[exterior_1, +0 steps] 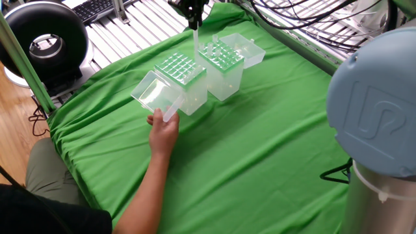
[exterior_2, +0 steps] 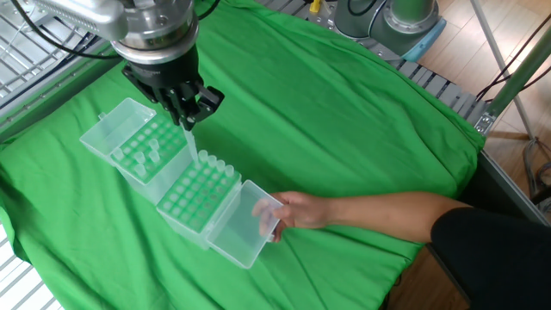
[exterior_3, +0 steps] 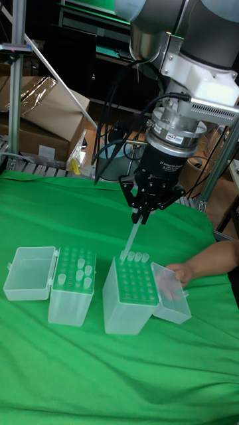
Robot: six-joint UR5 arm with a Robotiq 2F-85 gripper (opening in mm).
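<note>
My gripper [exterior_3: 141, 214] is shut on a long translucent pipette tip [exterior_3: 132, 240], which slants down toward a corner of a clear tip box [exterior_3: 129, 310] with a green rack. In exterior view 2 the tip's lower end is beside a short row of seated tips [exterior_2: 215, 162] along that box's edge. Whether it has entered a hole or only touches the rack, I cannot tell. A second clear box [exterior_3: 68, 308] stands alongside, several tips standing in its green rack [exterior_3: 74, 263]. Both boxes have their lids open.
A person's hand [exterior_1: 164, 133] grips the open lid [exterior_1: 156, 95] of the box under my gripper. The other lid [exterior_1: 244, 49] lies open on the far side. Green cloth [exterior_1: 260, 149] around the boxes is mostly clear.
</note>
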